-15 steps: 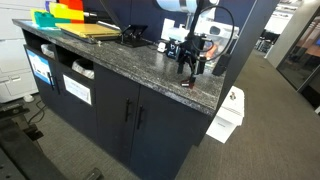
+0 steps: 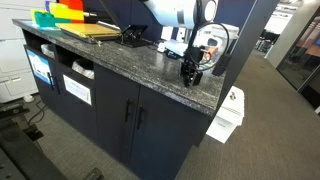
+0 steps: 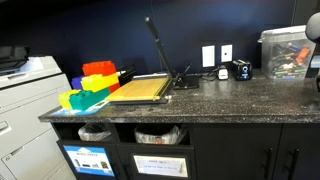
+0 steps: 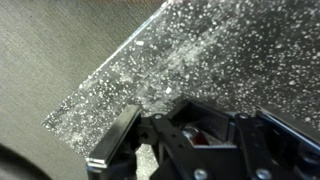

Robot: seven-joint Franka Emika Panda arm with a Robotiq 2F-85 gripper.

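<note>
Low over the right end of the speckled black counter (image 2: pixel 150 72), near its front corner, my gripper (image 2: pixel 190 79) points downward. In the wrist view the gripper fills the bottom edge, shut on a small dark object (image 4: pixel 200 137) with some red on it. Most of that object is hidden by the fingers and lies in shadow, so its shape is unclear. The counter's corner shows just beyond the fingers. Exterior view 2 leaves the gripper out.
Colourful blocks (image 3: pixel 92 85) and a wooden board (image 3: pixel 142 90) occupy the counter's left end. A clear bin (image 3: pixel 285 52) stands at the back right, with a small black device (image 3: pixel 242 70) beside it. The middle of the counter is free.
My gripper has come down toward the counter's front right corner. The small dark and red object seen below it on the counter earlier is now mostly hidden at the fingers.
</note>
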